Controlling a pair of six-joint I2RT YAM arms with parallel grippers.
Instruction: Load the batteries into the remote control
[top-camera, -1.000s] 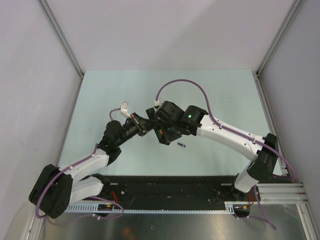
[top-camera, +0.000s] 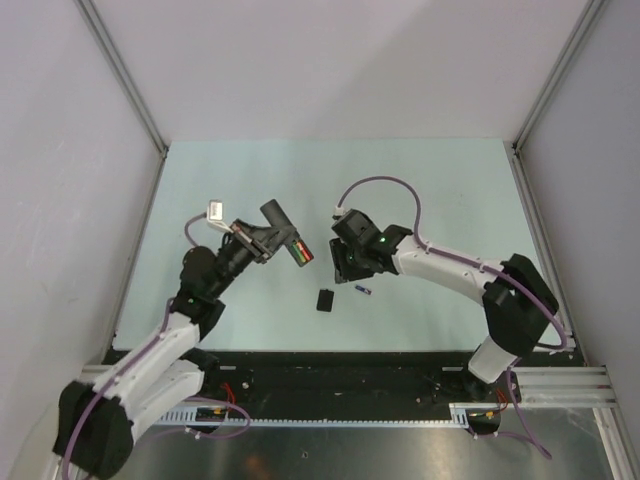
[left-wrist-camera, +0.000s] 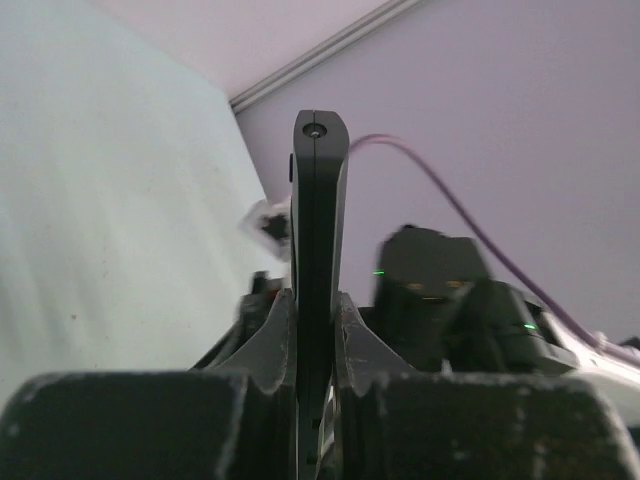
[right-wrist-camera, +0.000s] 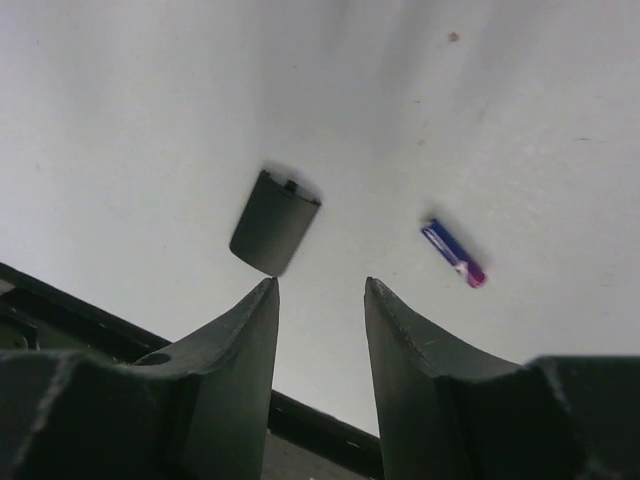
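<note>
My left gripper is shut on the dark remote control (top-camera: 276, 213), holding it tilted above the table's left half. In the left wrist view the remote (left-wrist-camera: 319, 200) appears edge-on, its compartment turned out of sight. From the top, orange, red and green show at its lower end, too small to make out fully. A small blue-purple battery (right-wrist-camera: 452, 252) lies loose on the table, left of which is the black battery cover (right-wrist-camera: 274, 222). Above them, my right gripper points down with its fingers apart and nothing between them.
The white table (top-camera: 420, 170) is bare at the back and far right. A dark strip (top-camera: 320, 365) runs along its front edge. Purple cables (top-camera: 470, 262) loop over both arms.
The right gripper has come away from the remote and moved slightly toward the front, near the loose battery and cover. With the remote in its fingers, the left gripper has shifted left.
</note>
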